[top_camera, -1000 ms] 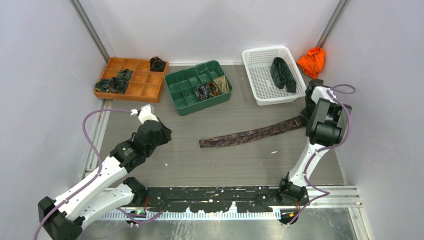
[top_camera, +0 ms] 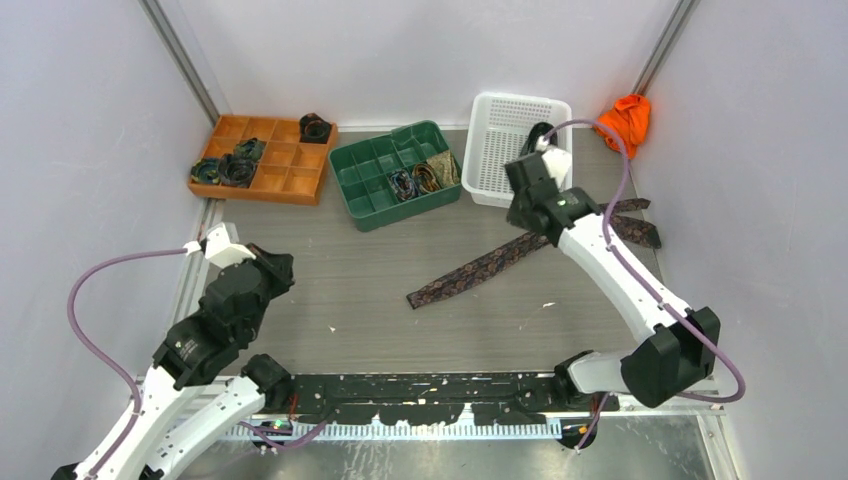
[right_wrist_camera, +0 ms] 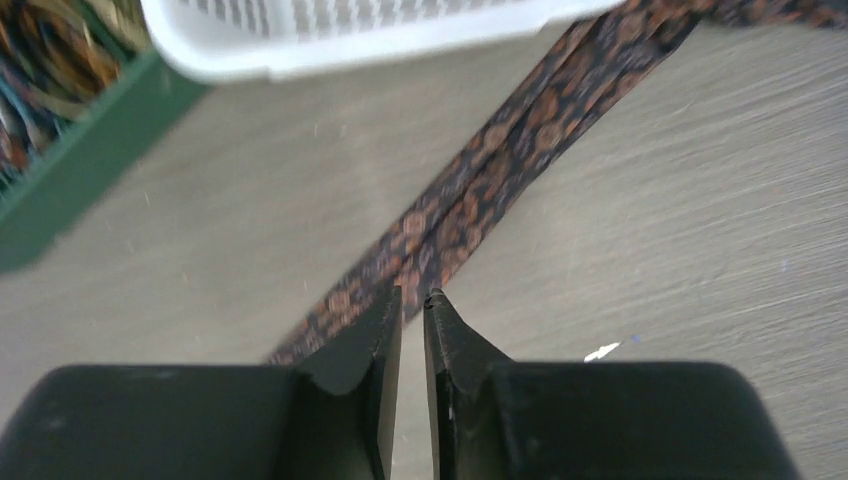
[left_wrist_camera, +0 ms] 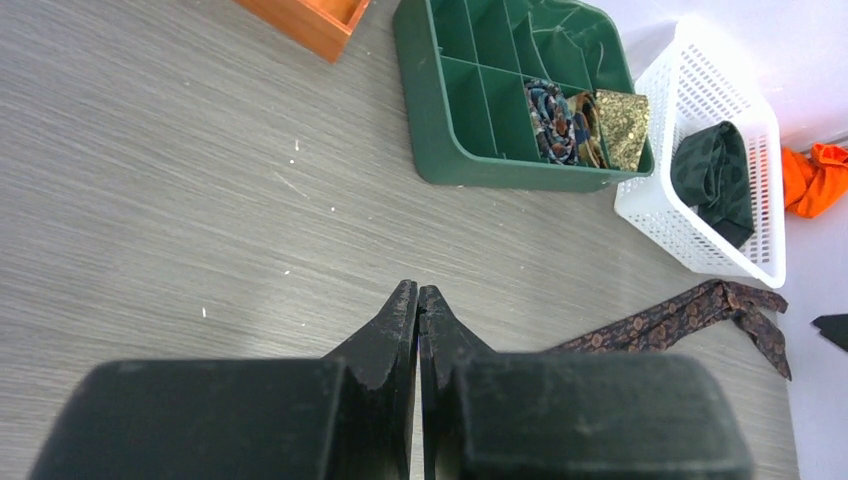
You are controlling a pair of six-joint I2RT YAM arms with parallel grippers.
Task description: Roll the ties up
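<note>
A dark patterned tie (top_camera: 470,271) lies stretched diagonally on the table, its bunched far end below the white basket at the right; the right wrist view shows two overlapping strips (right_wrist_camera: 480,200). My right gripper is over the tie, its fingertips slightly apart with nothing visible between them; it is blurred in the top view. My left gripper hovers over the left of the table; its fingertips look nearly together, nothing visible between them. A dark green tie (left_wrist_camera: 715,175) lies in the white basket.
An orange compartment tray (top_camera: 298,182) with rolled ties is back left. A green divided box (top_camera: 365,205) with rolled ties is at centre back, beside the white basket (top_camera: 490,150). An orange cloth (top_camera: 625,115) lies back right. The front middle table is clear.
My right arm has swung left from the tie's far end to over its middle. My left arm has drawn back leftward. The tie lies at a steeper slant, its far end exposed.
</note>
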